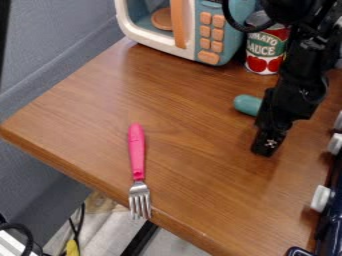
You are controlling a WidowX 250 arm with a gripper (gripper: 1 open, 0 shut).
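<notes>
My black gripper [267,138] hangs low over the right side of the wooden table [160,90], its tip near the tabletop; I cannot tell if it is open or shut. Just behind it lies a teal cylindrical object [249,104], partly hidden by the arm. A fork with a pink handle [136,155] lies on the left front part of the table, tines toward the front edge, apart from the gripper.
At the back stand a toy microwave [181,25] and a red-and-white can [263,58]. A dark device with white knobs [319,198] borders the right. Apart from the fork, the middle and left of the table are clear.
</notes>
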